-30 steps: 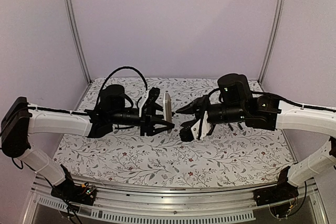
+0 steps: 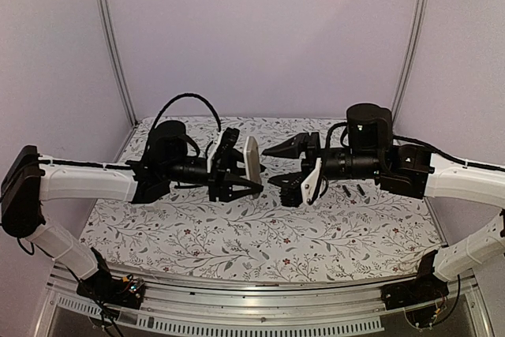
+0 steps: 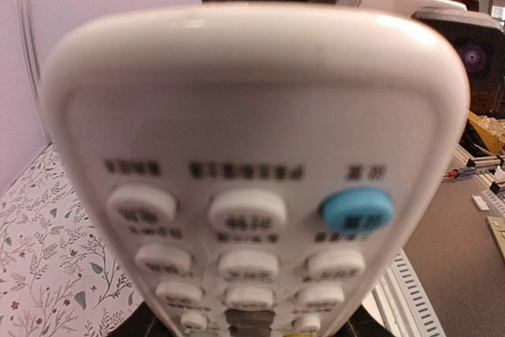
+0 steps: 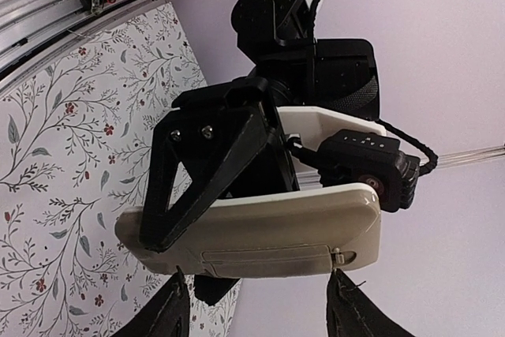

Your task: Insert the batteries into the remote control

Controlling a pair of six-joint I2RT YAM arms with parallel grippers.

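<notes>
A white remote control point(image 2: 252, 159) stands on edge above the table, with my left gripper point(image 2: 246, 173) shut on it. Its keypad side, with one blue button point(image 3: 357, 211), fills the left wrist view. On its back, in the right wrist view, the battery cover point(image 4: 268, 262) appears to be in place, with a small latch at one end. My right gripper faces that back side, open, its fingers point(image 4: 170, 309) spread and nothing between them; a small gap shows in the top view. Two dark batteries, the left one point(image 2: 346, 190) and the right one point(image 2: 361, 189), lie on the table beyond the right gripper.
The patterned tabletop point(image 2: 205, 242) is clear in front of both arms. A metal rail point(image 2: 260, 305) runs along its front edge, and pale walls enclose the sides and back.
The right gripper has shifted upward in the top view and levelled out, still apart from the remote. The left gripper and remote have moved only slightly.
</notes>
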